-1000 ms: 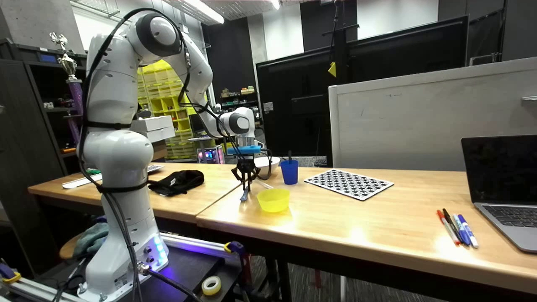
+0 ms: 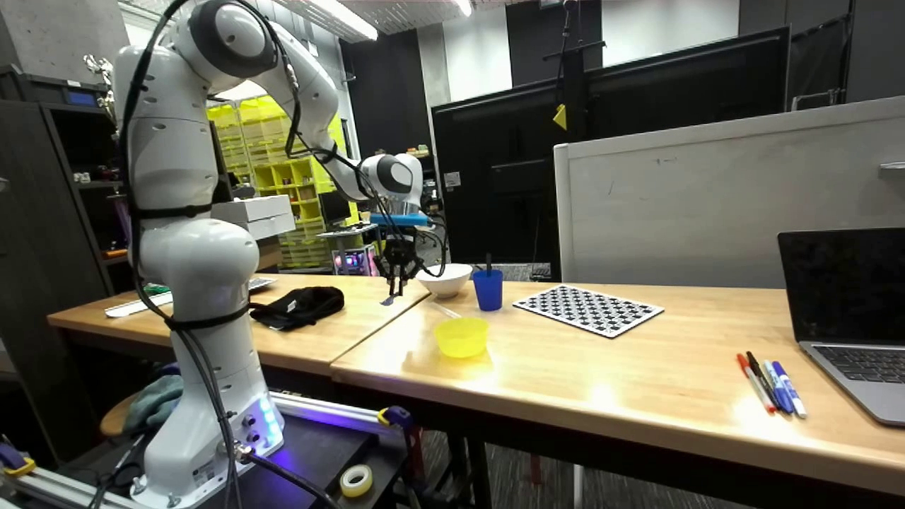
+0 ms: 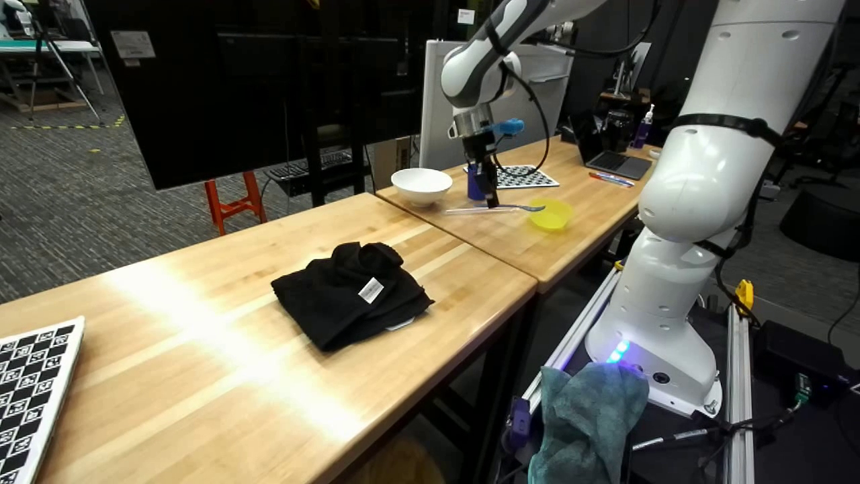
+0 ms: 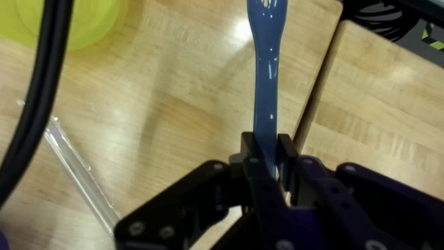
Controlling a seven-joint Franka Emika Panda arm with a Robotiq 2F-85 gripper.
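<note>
A blue-grey plastic fork (image 4: 266,71) juts out from between the fingertips of my gripper, which is shut on its handle. In exterior view 1 the gripper (image 2: 396,288) hangs over the table near the seam, left of the white bowl. From the other side, exterior view 2 has the gripper (image 3: 490,197) above the right-hand tabletop, the fork (image 3: 528,208) pointing toward the yellow bowl (image 3: 550,214). Wood and a shadow show beneath the fork in the wrist view, so it appears lifted.
A white bowl (image 2: 445,278) and a blue cup (image 2: 488,289) stand close by. On the wood lies a clear stick (image 4: 79,173). A checkered board (image 2: 589,309), several markers (image 2: 772,386) and a laptop (image 2: 848,339) are farther right; a black cloth (image 3: 351,294) rests on the other table.
In exterior view 1 the arm and gripper have moved up and leftward, away from the yellow bowl, carrying the fork. The bowls and cup show no clear movement.
</note>
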